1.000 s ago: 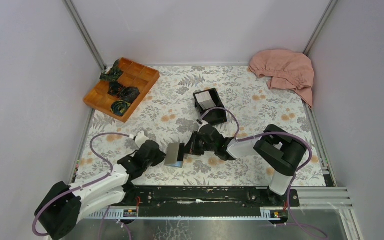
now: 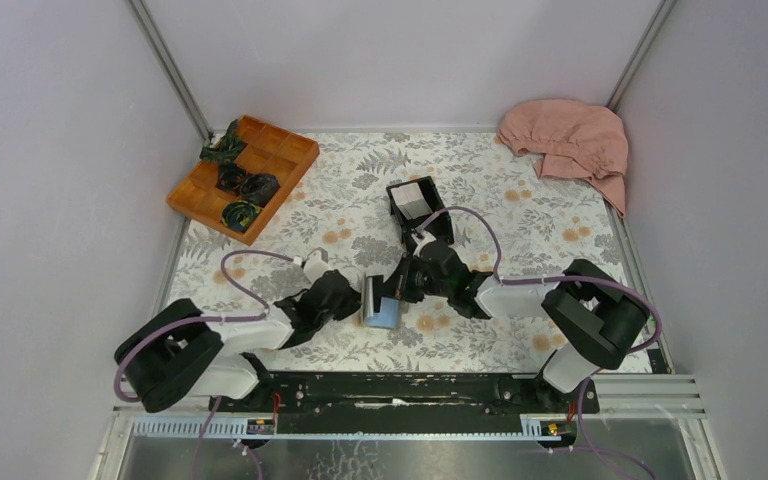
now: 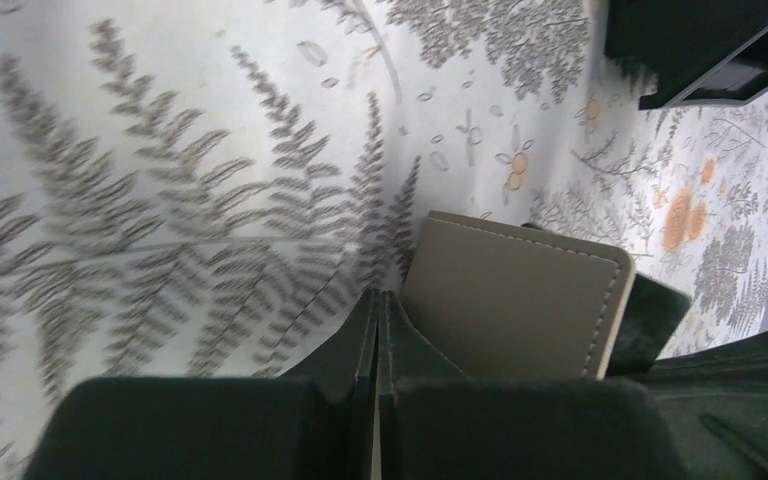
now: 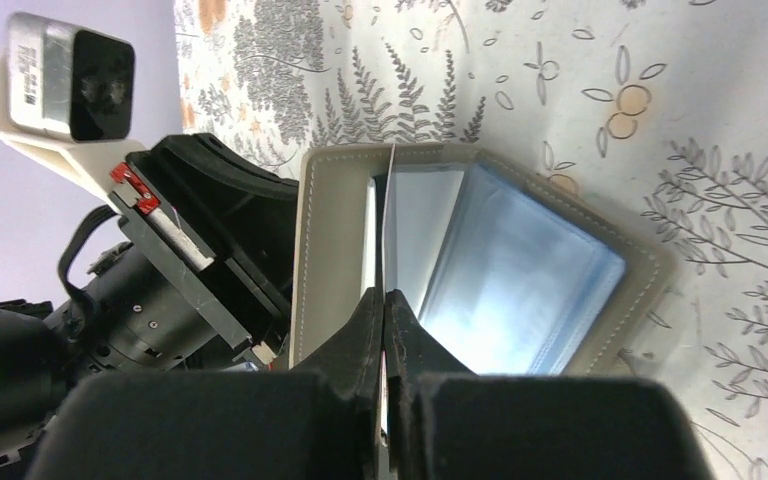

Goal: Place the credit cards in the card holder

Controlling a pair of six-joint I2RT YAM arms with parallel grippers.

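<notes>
The open grey-beige card holder (image 4: 305, 250) lies between my two grippers, a pale blue card (image 4: 520, 270) showing in its right half. My right gripper is shut on a thin dark card (image 4: 391, 210), seen nearly edge-on over the holder's inner side. In the top view that dark card (image 2: 378, 293) stands over the holder's middle. At the holder's left side, my left gripper is shut, close against the raised grey cover (image 3: 520, 285). The cover's edge is pinched between its fingers.
Behind the arms sits a black box (image 2: 432, 230) with pale contents. An orange divided tray (image 2: 285, 155) with dark bundles is at the back left, and a pink cloth (image 2: 570, 140) at the back right. Patterned table (image 2: 360, 165) shows bare between them.
Both grippers and the card holder have moved right in the top view. The holder now stands straighter, with more of its blue card showing.
</notes>
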